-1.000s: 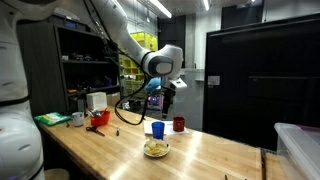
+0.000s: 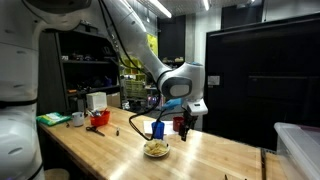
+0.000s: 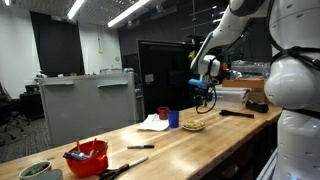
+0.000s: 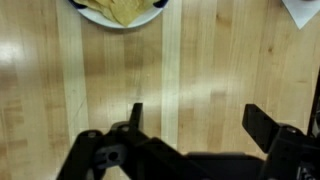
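My gripper is open above bare wooden table, its two dark fingertips wide apart with nothing between them. In the wrist view a plate of yellow chips (image 4: 122, 10) is cut off by the top edge. The same plate (image 2: 156, 148) rests on the table to the left of my gripper (image 2: 186, 136) in exterior view 1. A blue cup (image 2: 158, 130) stands behind the plate. The red mug (image 2: 178, 126) is partly hidden by the gripper there, but shows clearly in exterior view 2 beside the blue cup (image 3: 173, 119).
White paper (image 3: 153, 123) lies by the cups. A red bowl (image 3: 86, 158) holding several things and a black-handled tool (image 3: 124, 168) are at the table's other end. A clear plastic bin (image 2: 299, 145) borders the right side. The table's right half is mostly bare.
The arm has come down and a little to the right, from high above the cups to lower, but still well above the table. The plate and cups stay where they were.
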